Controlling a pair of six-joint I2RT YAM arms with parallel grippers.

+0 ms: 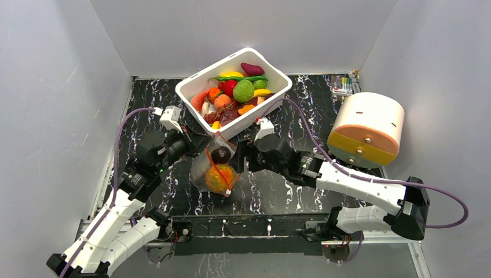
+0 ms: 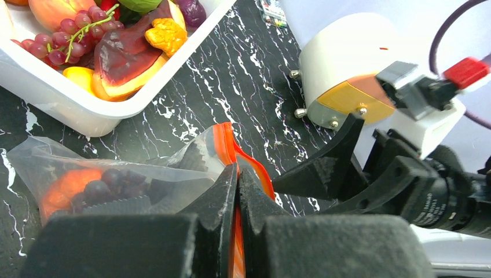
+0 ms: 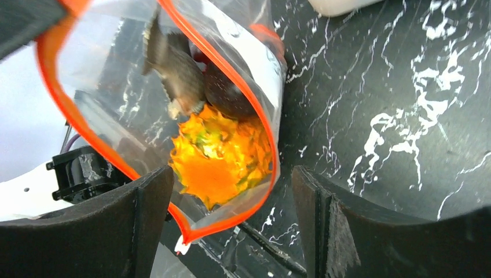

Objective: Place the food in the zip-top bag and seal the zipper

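The clear zip top bag (image 1: 200, 175) stands with its orange-edged mouth (image 3: 259, 110) gaping toward the right arm. Inside lie an orange-yellow food piece (image 3: 211, 159), a dark round one (image 3: 227, 92) and a brownish piece (image 3: 182, 78). My left gripper is shut at the far end of the mouth, its tips pinching the orange rim. My right gripper is open and empty, just right of the bag, its fingers (image 3: 151, 197) spread before the mouth. A white zipper slider (image 3: 182, 245) sits at the near corner.
A white bin (image 1: 188, 95) full of toy food stands behind the bag. At the right is a bread-shaped box (image 1: 370, 119), with small items (image 1: 341, 85) in the back corner. The dark marbled table is otherwise clear right of the bag.
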